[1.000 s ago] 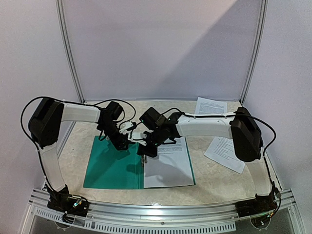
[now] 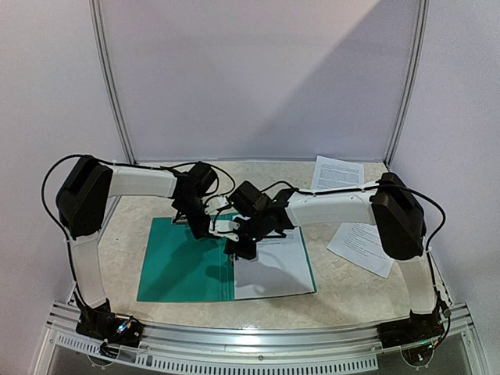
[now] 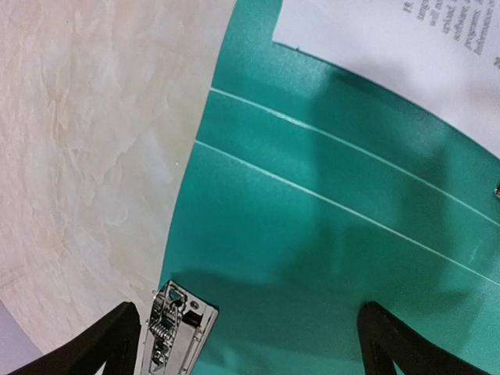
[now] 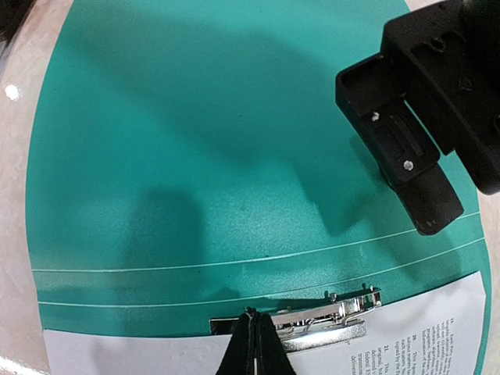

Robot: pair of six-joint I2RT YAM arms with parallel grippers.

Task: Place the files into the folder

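Observation:
The green folder [image 2: 180, 273] lies spread on the table, with white paper [image 2: 273, 273] on its right half. In the right wrist view, a metal clip [image 4: 336, 322] lies along the paper's edge near the fold. The tips of my right gripper are together at this clip; nothing else shows between them. My left gripper is open above the green left cover, its fingers wide apart and empty. Near its left finger, another metal clip [image 3: 176, 332] sits at the folder's edge. From above, the arms partly hide the fold and the paper's top.
One loose printed sheet [image 2: 337, 173] lies at the back right, and another sheet [image 2: 363, 246] lies right of the folder, partly under the right arm. Both grippers are close together over the folder. Bare table [image 2: 234, 314] shows along the front.
The folder, with its paper, has shifted slightly right since a second ago. Over that time my left arm has moved right, and my right gripper has moved a little right and toward the front.

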